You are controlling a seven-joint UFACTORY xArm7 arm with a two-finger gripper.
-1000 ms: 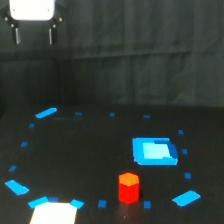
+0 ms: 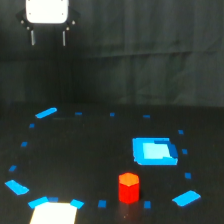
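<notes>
High at the upper left, well above the table, my gripper (image 2: 49, 39) hangs with its two thin fingers apart and nothing between them. A bright red block (image 2: 128, 188) stands on the dark table near the front, right of the middle. Behind it and to the right sits a blue square tray or box (image 2: 138, 152) with a pale, glowing inside. At the bottom left edge is a pale yellow-white block (image 2: 52, 214), partly cut off by the frame, with blue along its back.
Small blue marks outline a wide area of the black table (image 2: 75, 155). Longer blue strips lie at the far left (image 2: 46, 113), near left (image 2: 16, 187) and near right (image 2: 186, 198). The middle and left of that area are clear. A dark curtain (image 2: 130, 60) hangs behind.
My gripper has moved to the right and very slightly down, its fingers still apart. The red block, the blue tray and the pale block have stayed where they were.
</notes>
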